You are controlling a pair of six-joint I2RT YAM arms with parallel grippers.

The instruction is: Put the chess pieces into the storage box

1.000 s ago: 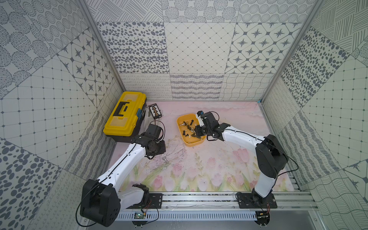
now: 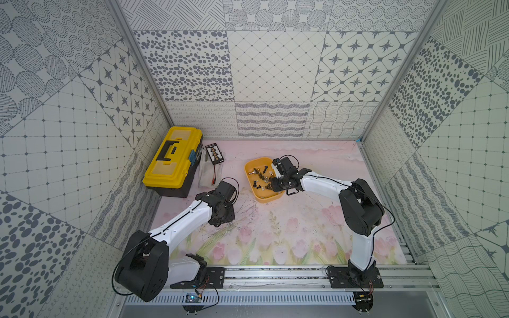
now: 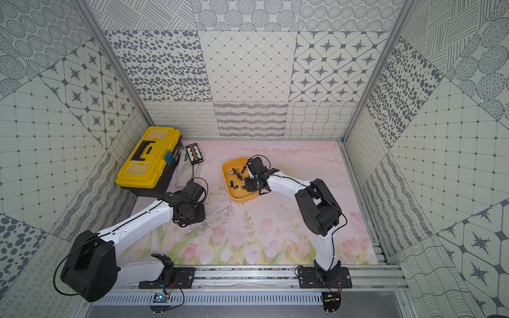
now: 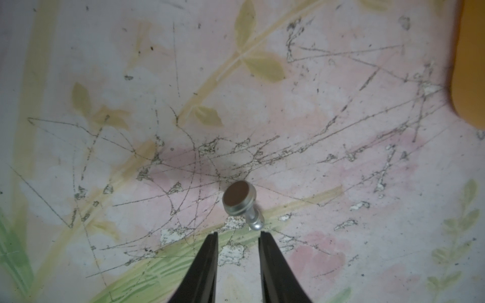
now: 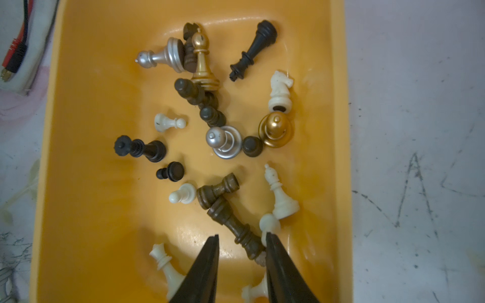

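Note:
A lone silver chess piece (image 4: 240,198) lies tipped over on the table. My left gripper is just above it, its fingers part open and apart from it in the left wrist view. The orange box (image 2: 263,199) at the middle of the table holds many chess pieces, some standing and some lying. Above it hangs my right gripper, part open. Near its fingertips are a dark brown piece (image 5: 233,222) and a white piece (image 5: 270,225); nothing appears gripped. In the top views the arm hides part of the box's right side.
A yellow-lidded toolbox (image 2: 176,153) stands at the left back. Beside it lie a small black block with a row of gold connectors and a whitish folded cloth with a red cable (image 2: 214,173). Front and right of the table are clear.
My left gripper has come toward the front and slightly right, now over the silver piece and hiding most of it. My right arm's elbow has swung left, with its gripper slightly lower.

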